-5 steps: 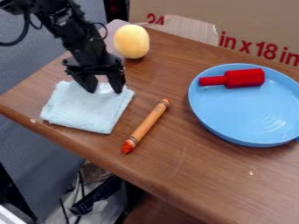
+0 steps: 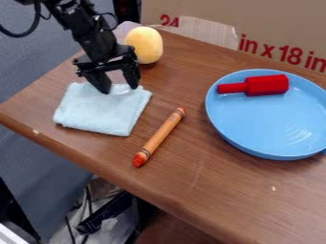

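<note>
The black gripper (image 2: 117, 82) of the arm reaches down from the top left over the back part of a folded light cloth (image 2: 99, 112) on the wooden table. Its fingers are low at the cloth's far edge; whether they are apart or grip any cloth is unclear. An orange crayon-like stick (image 2: 163, 131) lies right of the cloth. A yellow egg-shaped object (image 2: 144, 45) sits behind the gripper. A blue plate (image 2: 268, 125) on the right holds a red roller with a handle (image 2: 265, 84).
A cardboard box (image 2: 235, 21) stands along the back. The table's (image 2: 204, 195) front middle is bare; its left edge drops off near the cloth and gripper, with cables and other items below.
The gripper has moved slightly toward the back right over the last second, dragging the cloth with it. The whole cloth has slid a little toward the back right; the other objects are unmoved.
</note>
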